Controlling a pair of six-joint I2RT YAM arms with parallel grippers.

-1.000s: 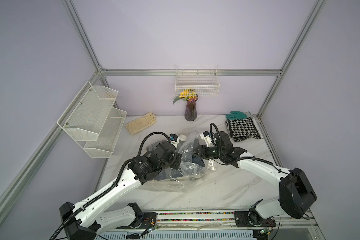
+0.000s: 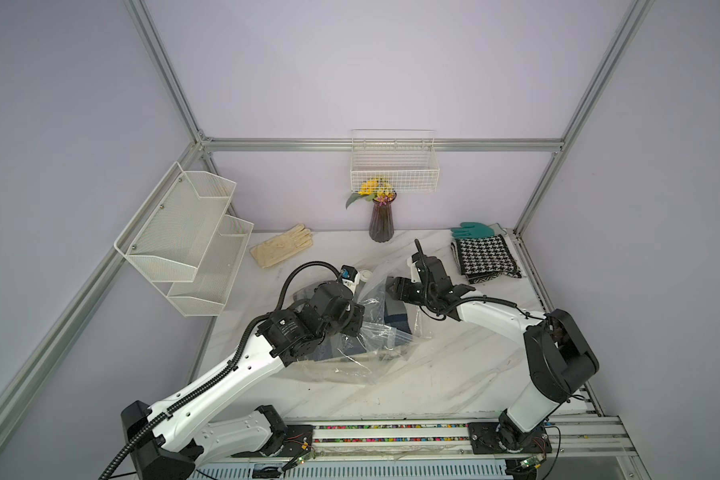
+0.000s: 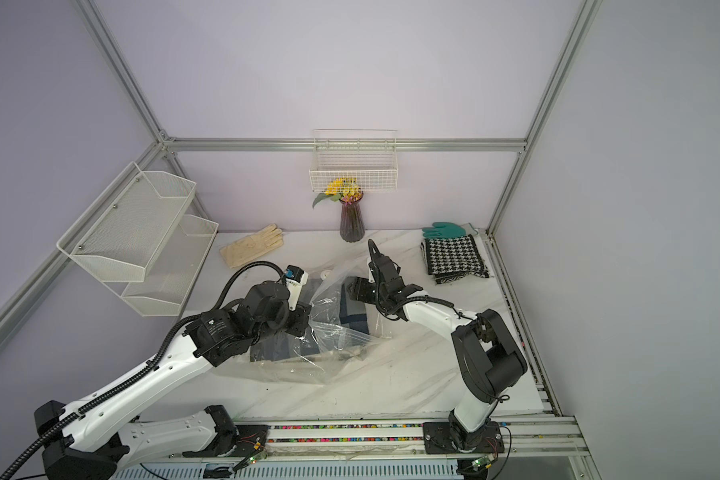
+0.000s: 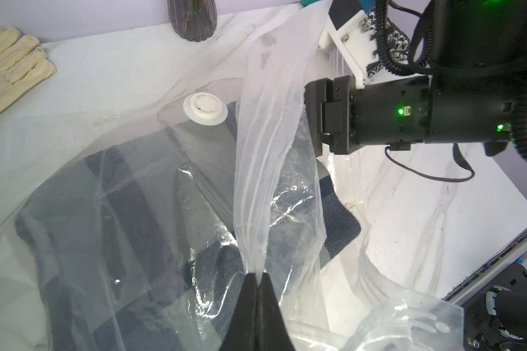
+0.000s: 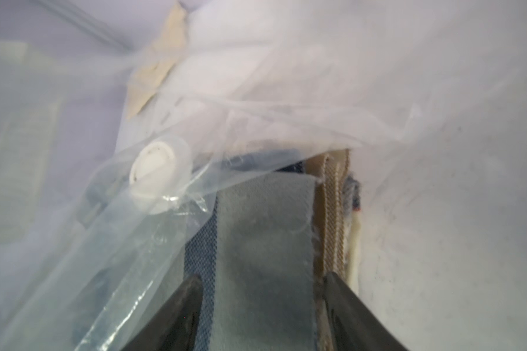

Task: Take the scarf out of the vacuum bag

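Observation:
The clear vacuum bag (image 4: 254, 193) lies on the table with a white round valve (image 4: 205, 108). Through its film shows a folded scarf (image 4: 340, 221) in navy, grey and blue. My left gripper is shut on a lifted edge of the bag's film, which is drawn up into a fold. In the right wrist view the scarf (image 5: 263, 245) lies between the open fingers of my right gripper, its tan folded edge near the right finger. Film hangs across that view above the scarf. Whether the fingers touch the cloth I cannot tell.
Beige gloves (image 2: 281, 245) lie at the back left and a vase of flowers (image 2: 381, 220) stands at the back. A houndstooth cloth (image 2: 486, 258) and teal glove (image 2: 473, 230) sit at the back right. Front right table is clear.
My right arm has shifted, its gripper moving a little toward the back while its elbow swung inward. The left arm and the film it holds stay practically where they were.

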